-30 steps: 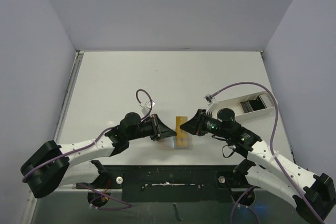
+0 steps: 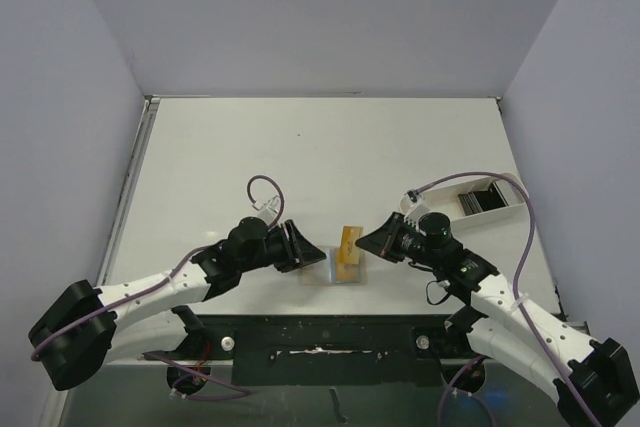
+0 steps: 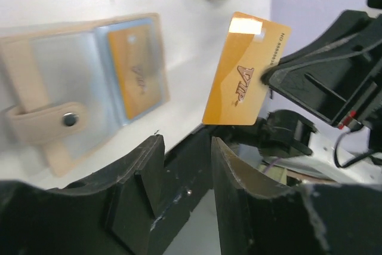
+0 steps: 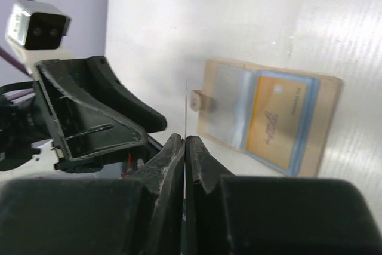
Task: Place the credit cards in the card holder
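Note:
A gold card hangs in the air, and my right gripper is shut on it; the right wrist view shows the card edge-on as a thin line. The card holder lies spread on the table below. One gold card rests in its blue-edged pocket, the other half being clear and bare, with a snap strap at its side. My left gripper is open, nothing between its fingers, to the left of the held card and apart from it.
At the right of the table stands a white box with dark items in one end. The two grippers are close together over the holder. Behind them the table is wide and clear.
The left gripper has parted from the held card, opened and drawn back left. The right gripper has turned the card slightly, carrying it a little right.

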